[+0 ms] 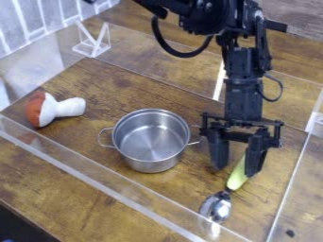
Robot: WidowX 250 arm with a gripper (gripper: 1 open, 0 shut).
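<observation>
The black gripper [235, 153] hangs low at the right of the camera view, its fingers apart over a spoon with a pale yellow-green handle [237, 177] and a metal bowl end [216, 207]. The handle lies partly beneath the gripper. A steel pot [149, 138] with two side handles sits to the left of the gripper. Whether the fingers touch the spoon is unclear.
A white object with a red-brown end [57, 110] lies at the far left. Clear panels edge the wooden table [89, 180]. A small white rack [94, 38] stands at the back left.
</observation>
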